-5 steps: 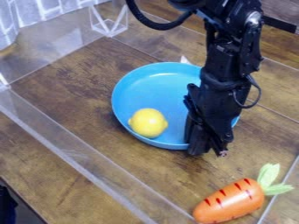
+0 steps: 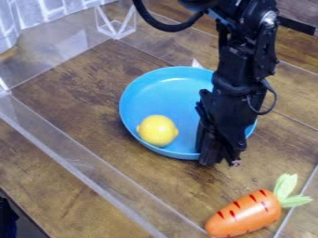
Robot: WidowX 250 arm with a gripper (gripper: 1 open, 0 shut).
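Observation:
A blue bowl rests on the wooden surface with a yellow lemon-like object in its left front part. My black gripper is lowered at the bowl's right front side, partly covering the rim. Its fingertips are dark and close together, and nothing shows between them. An orange toy carrot with red stripes and pale green leaves lies at the front right, apart from the bowl and the gripper.
Clear plastic edging runs along the left and front of the wooden surface. A small white wire-like object stands at the back left. The wood left of the bowl is bare.

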